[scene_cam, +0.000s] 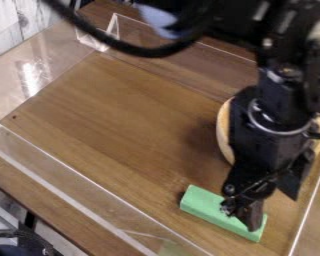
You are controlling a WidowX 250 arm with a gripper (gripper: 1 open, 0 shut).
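My black gripper (240,200) is low at the lower right, open, its fingertips at a light green rectangular block (210,208) lying on the wooden board; whether they touch it I cannot tell. The gripper covers part of the block's right half. Behind the gripper, a round tan bowl (224,129) is mostly hidden.
Clear plastic walls (97,181) edge the wooden surface along the front, left and back. The middle and left of the board (109,115) are clear. Dark cables hang across the top.
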